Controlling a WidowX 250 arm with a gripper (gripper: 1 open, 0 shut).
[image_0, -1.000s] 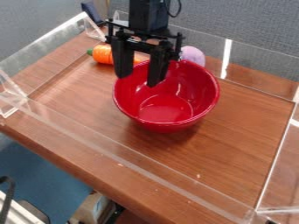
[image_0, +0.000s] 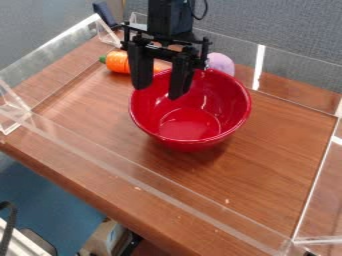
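My black gripper (image_0: 160, 75) hangs from the top centre, its two fingers pointing down over the back left part of a red bowl (image_0: 194, 122). The fingers look spread apart, with nothing visible between them but the bowl and what is behind it. Whether either finger touches the bowl's rim cannot be told from this view. An orange carrot (image_0: 116, 62) lies on the wooden surface behind the gripper at the left, partly hidden by it. A pale purple round object (image_0: 221, 62) sits behind the bowl at the right, partly hidden.
Clear plastic walls edge the wooden surface (image_0: 120, 170) on the left, back and right. The front and right parts of the surface are bare. A blue floor (image_0: 47, 190) shows beyond the front left edge.
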